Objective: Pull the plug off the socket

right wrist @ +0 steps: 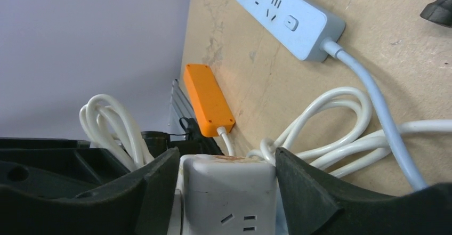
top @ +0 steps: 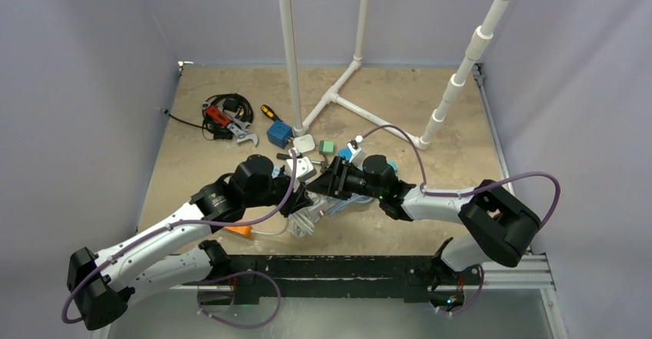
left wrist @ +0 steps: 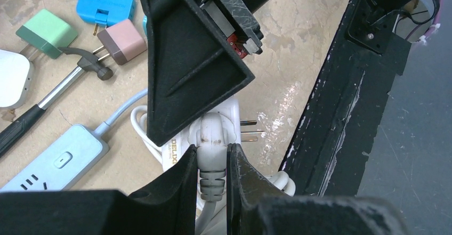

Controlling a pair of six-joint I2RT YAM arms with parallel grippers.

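In the left wrist view, a white plug [left wrist: 212, 155] with a ribbed neck and cord is clamped by my left gripper, which is shut on it. The plug sits against a white adapter socket [left wrist: 230, 112], whose metal prongs point right. A black finger [left wrist: 194, 70] of my right gripper covers part of this socket. From the right wrist view, the socket [right wrist: 229, 192] shows its slots between the spread fingers of my right gripper. These fingers are part open, one on either side; whether both touch it cannot be told.
Below lie a pale blue power strip [left wrist: 64, 160], coiled white cord [right wrist: 346, 131] and an orange block [right wrist: 208, 96]. A hammer [left wrist: 64, 83], a green adapter [left wrist: 47, 33] and a pink adapter [left wrist: 122, 42] lie nearby. Both arms are close together over the table.
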